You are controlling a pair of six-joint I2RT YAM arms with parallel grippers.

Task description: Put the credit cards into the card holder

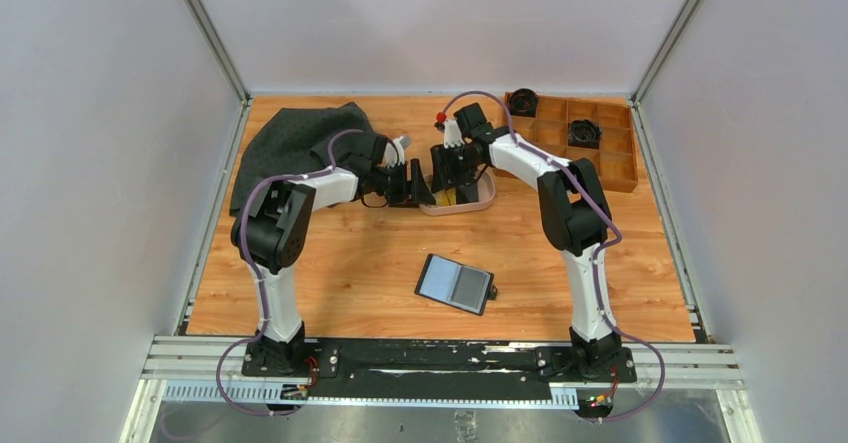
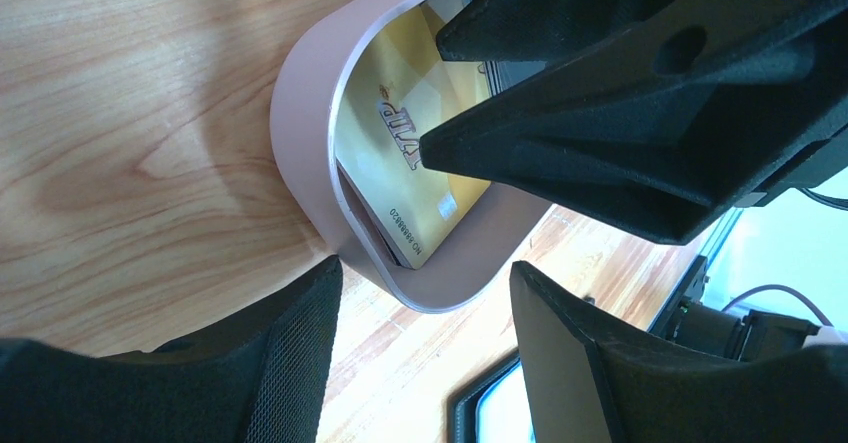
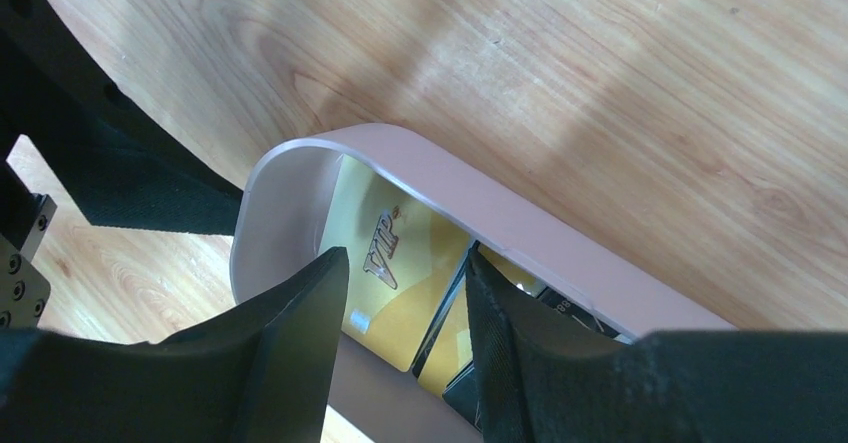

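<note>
Yellow VIP cards (image 3: 385,263) lie in a pale pink tray (image 3: 285,203), slanted against one end, with darker cards behind them. My right gripper stands open over the tray, one finger on each side of the front yellow card's edge. At the tray's left end, my left gripper is open too, its fingers to either side of the tray's curved end wall. Whether they touch the wall I cannot tell. A flat black-edged case with pale panels (image 1: 438,277), seemingly the card holder, lies open on the table nearer the front.
A wooden compartment tray (image 1: 620,153) with black coils stands at the back right. Dark grey cloth (image 1: 290,148) covers the back left. Between the pink tray and the black case, the tabletop is bare.
</note>
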